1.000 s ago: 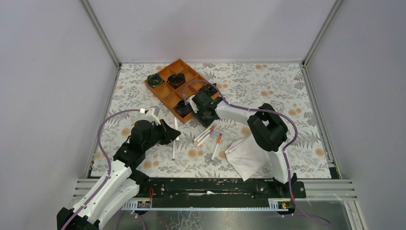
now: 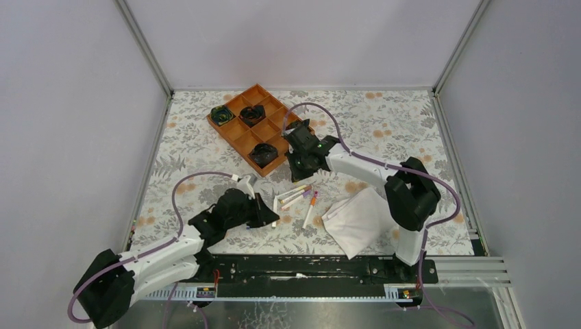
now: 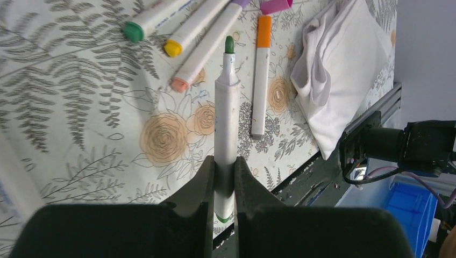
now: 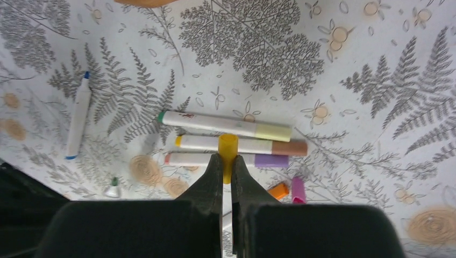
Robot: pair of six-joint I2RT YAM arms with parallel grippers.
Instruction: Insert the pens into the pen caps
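A white pen (image 3: 227, 118) with a bare green tip stands in my left gripper, which is shut on its lower body. My right gripper is shut on a yellow pen cap (image 4: 228, 144); whether its opening faces the pen cannot be told. The pen and the cap are apart. Another uncapped pen, blue-tipped (image 4: 79, 115), lies on the table at the left of the right wrist view. Three capped pens lie side by side, with a pale yellow cap (image 4: 273, 132), a brown cap (image 4: 290, 148) and a purple cap (image 4: 271, 160).
An orange-capped pen (image 3: 260, 80) lies near a loose magenta cap (image 4: 298, 191). A folded white cloth (image 2: 360, 221) is at the front right. The wooden compartment tray (image 2: 236, 140) holding dark bundles stands at the back. The right side of the table is mostly clear.
My left gripper has carried the green-tipped pen to the right and toward the table's front. The right arm has shifted slightly to the right. Both grippers stay shut.
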